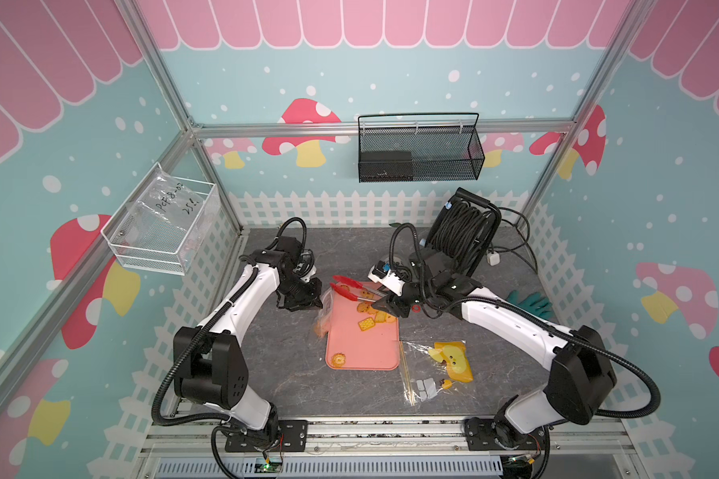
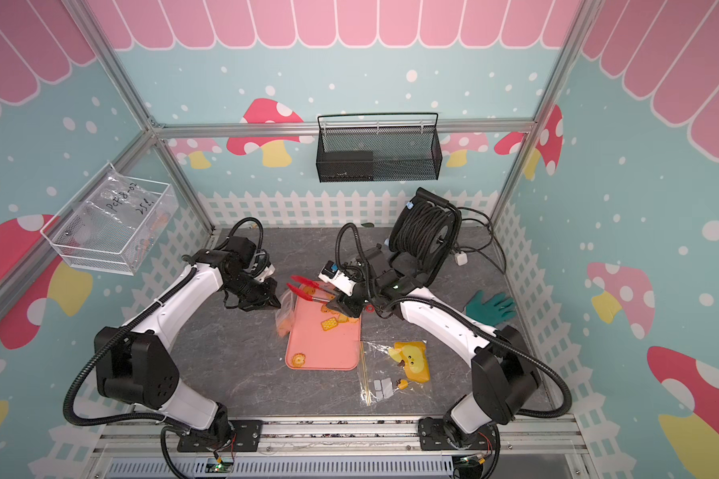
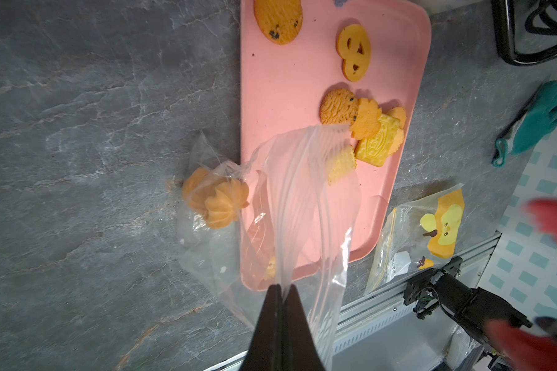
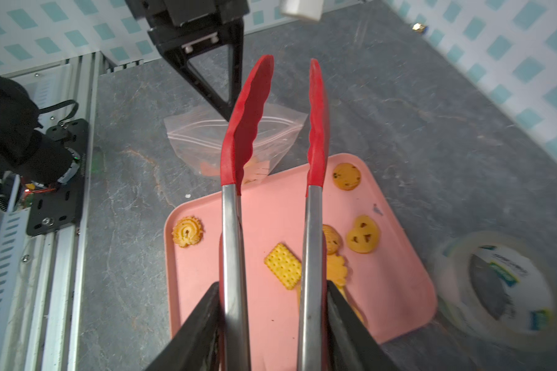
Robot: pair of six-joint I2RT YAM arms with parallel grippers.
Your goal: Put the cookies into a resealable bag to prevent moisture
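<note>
My left gripper is shut on the rim of a clear resealable bag [image 4: 195, 137], which hangs by the tray's left edge. Cookies [image 3: 219, 201] show inside the bag. A pink tray [image 4: 173, 287] holds several loose cookies: a square one [image 4: 284, 266], a pretzel-shaped one [image 4: 363, 235], a swirl [image 4: 187, 231] near a corner, a round one [image 4: 346, 176] and a cluster. My right gripper grips red-tipped tongs [image 4: 247, 126] between its fingers. The tongs' arms are spread above the tray with nothing between their tips.
Right of the tray lies another clear bag with a yellow bear print [image 1: 455, 361]. A tape roll [image 4: 448, 290] is beside the tray. The cable reel [image 1: 459, 231] stands at the back right, a teal glove [image 1: 531, 304] at the far right.
</note>
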